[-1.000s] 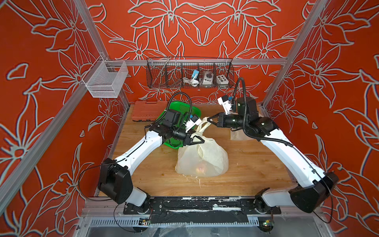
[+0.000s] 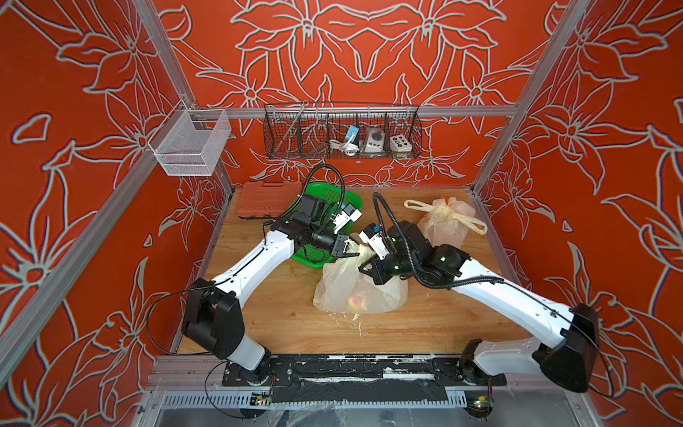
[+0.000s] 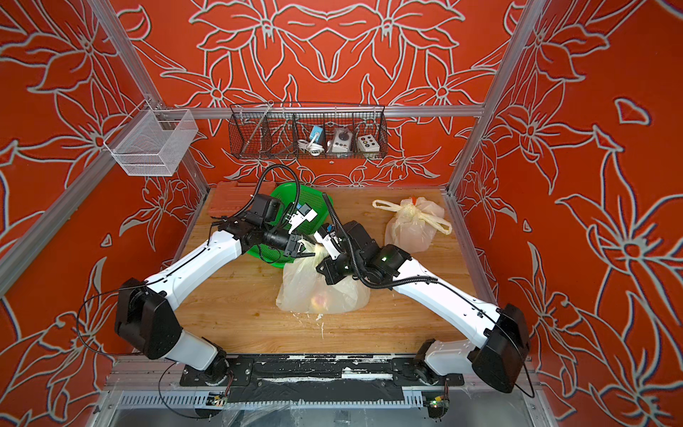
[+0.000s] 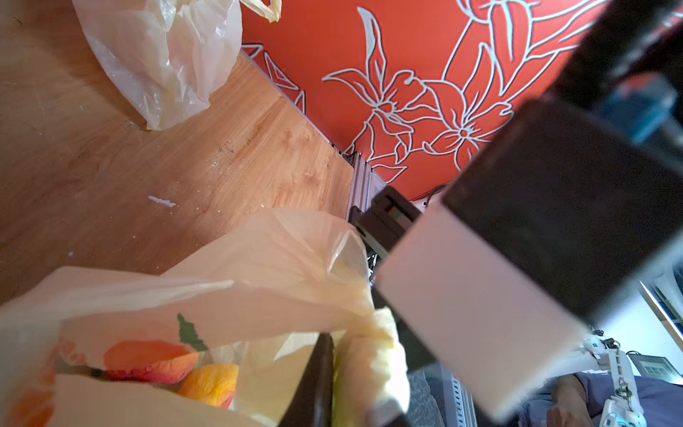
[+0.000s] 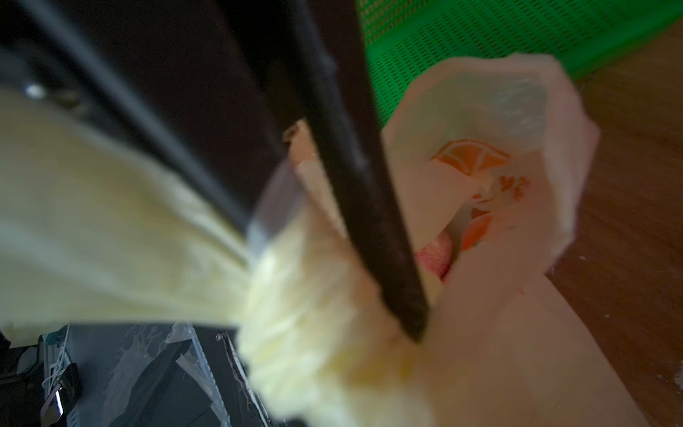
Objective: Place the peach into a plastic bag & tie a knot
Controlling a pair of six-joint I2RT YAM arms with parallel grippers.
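Note:
The whitish plastic bag (image 2: 359,288) stands mid-table, its mouth gathered and yellowish at the top. A peach-coloured shape (image 2: 358,301) shows dimly through its front. In the left wrist view, red-orange fruit (image 4: 153,359) and yellow-orange fruit (image 4: 210,384) lie inside; which are real is hard to tell. My left gripper (image 2: 351,247) is part open at the bag's neck, a dark finger (image 4: 313,388) beside the yellow bunch (image 4: 366,363). My right gripper (image 2: 369,272) is shut at the neck's right side. Yellow plastic (image 5: 313,313) lies against its finger (image 5: 384,263); whether any is pinched cannot be told.
A green basket (image 2: 311,257) stands behind the left gripper. At the back left is a red case (image 2: 269,199). Another tied bag (image 2: 442,231) sits at the back right. Bare table (image 2: 455,320) lies right and front of the bag.
The right gripper has come down and left from above the bag's mouth, where it held a raised handle, to the neck close to the left gripper. The handle is no longer pulled up.

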